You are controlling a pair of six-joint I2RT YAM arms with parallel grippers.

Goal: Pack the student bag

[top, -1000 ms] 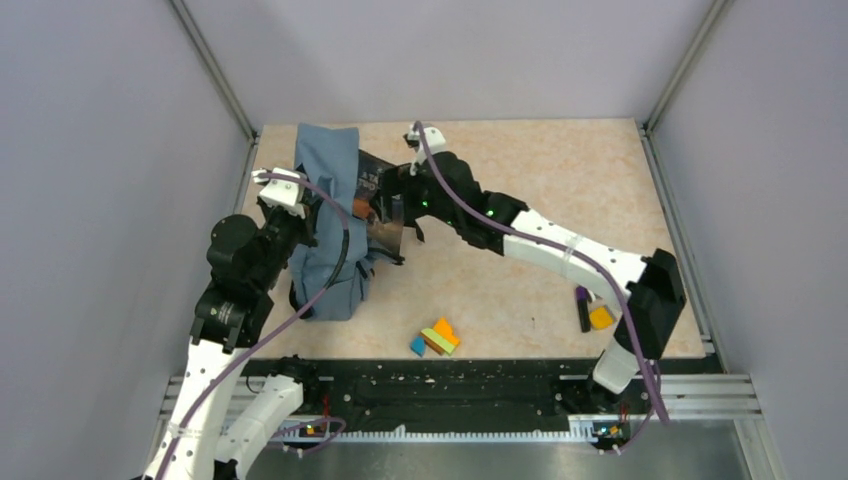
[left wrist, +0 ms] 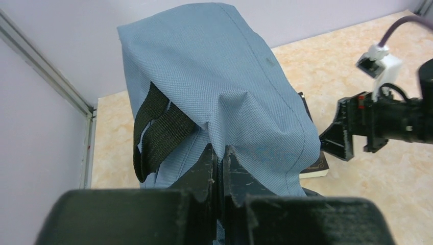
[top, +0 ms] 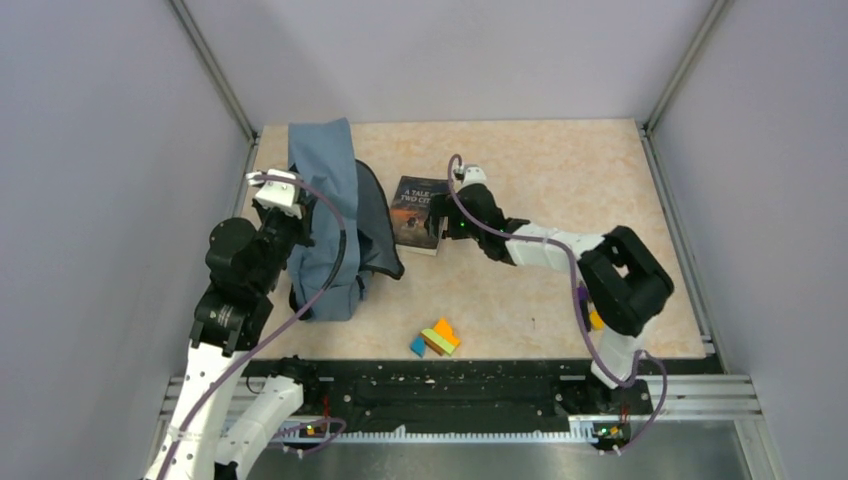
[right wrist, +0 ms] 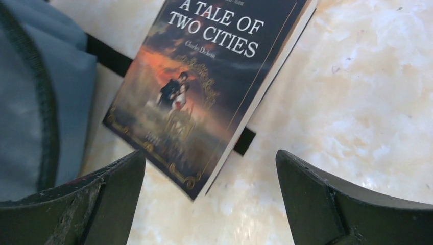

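The blue-grey bag stands at the left of the table. My left gripper is shut on a fold of its fabric, holding the flap up. Outside the bag, to its right, the dark book "A Tale of Two Cities" lies flat, cover up, on the table; a black strap runs under it. Above the book's near right part hangs my right gripper. Its fingers are spread wide in the right wrist view, with nothing between them. The bag's inside is hidden from all views now.
Several coloured blocks lie at the table's front edge. At the right, small yellow and dark items are partly behind the right arm. The table's back right is clear.
The book went from leaning at the bag's opening to lying flat on the table beside it. My right gripper is now further right, away from the bag, and lower, over the book. The left still holds the fabric.
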